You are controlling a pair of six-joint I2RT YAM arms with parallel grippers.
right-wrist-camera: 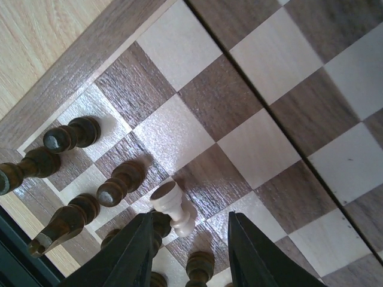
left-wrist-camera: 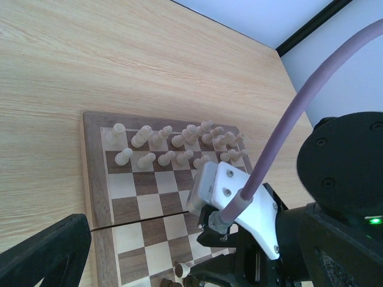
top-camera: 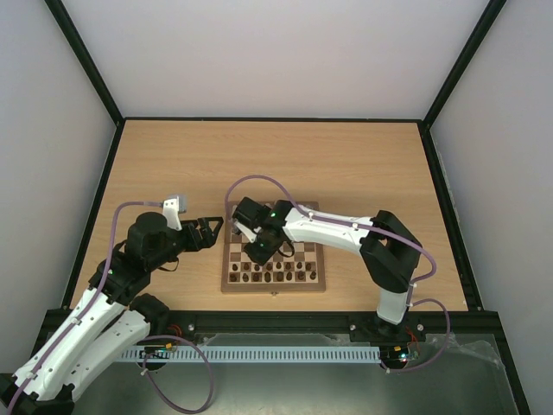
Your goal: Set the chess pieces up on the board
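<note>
The chess board lies on the table, dark pieces standing in two rows along its near side. White pieces stand in rows at the far side in the left wrist view. My right gripper is over the dark pieces, its fingers apart. Between them, close to one finger, a white piece appears tilted, a round flat end towards the camera; neither finger clearly grips it. My left gripper stands open and empty beside the board's left edge. The right arm hides the board's middle from above.
In the right wrist view several dark pieces crowd around the right fingers. The board's middle squares in that view are bare. Behind the board the table is clear.
</note>
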